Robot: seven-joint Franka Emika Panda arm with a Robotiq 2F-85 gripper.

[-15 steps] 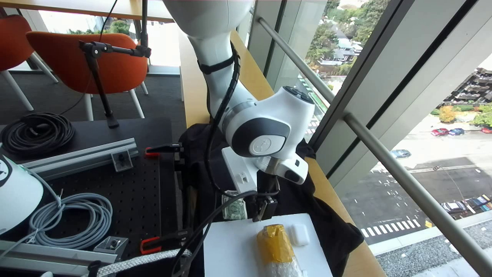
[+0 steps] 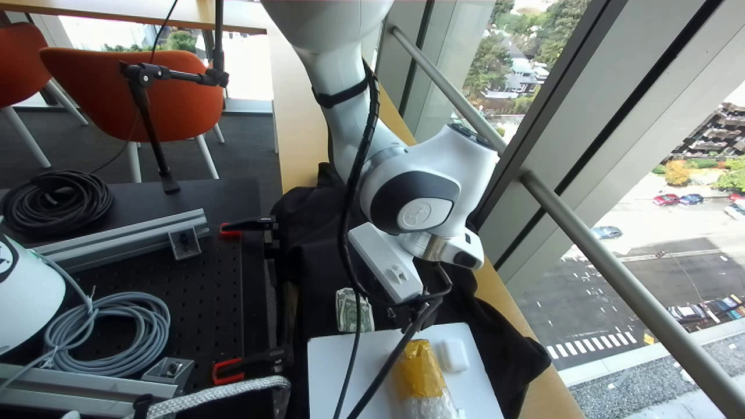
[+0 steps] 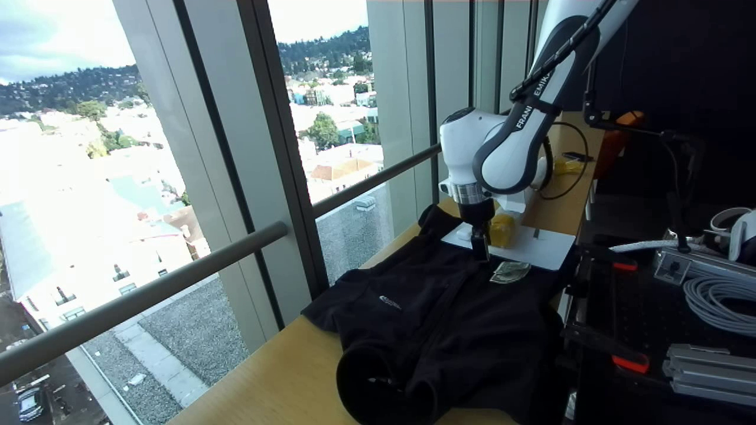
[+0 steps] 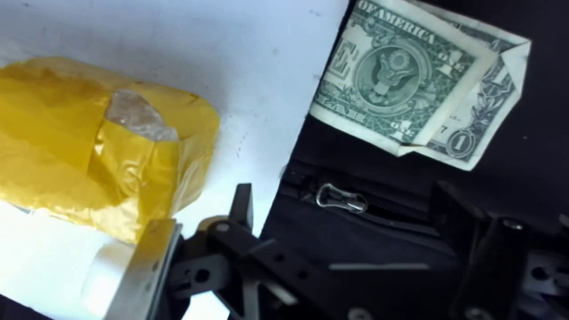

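Observation:
My gripper stands open over a black jacket (image 3: 418, 304) that lies spread along the ledge. In the wrist view a metal zipper pull (image 4: 341, 198) on the jacket appears between the two fingers, one finger (image 4: 243, 205) left of it and the other to its right. Contact with the cloth cannot be told. A crumpled dollar bill (image 4: 392, 80) rests on the dark cloth beyond the pull. Exterior view 2 has the gripper (image 3: 480, 244) pointing down near the white board's edge. In exterior view 1 cables and the hand largely hide the fingers.
A white board (image 2: 328, 377) carries a yellow-wrapped package (image 2: 422, 366) and a small white case (image 2: 455, 355). Windows and a metal rail (image 2: 593, 241) border one side; a black pegboard table (image 2: 202, 300) with clamps borders the other. Jacket cloth towards the camera of exterior view 2 is clear.
The arm has shifted towards the window and the hand has turned. Its cables have swung across the board in exterior view 1. The bill, package and case have not moved.

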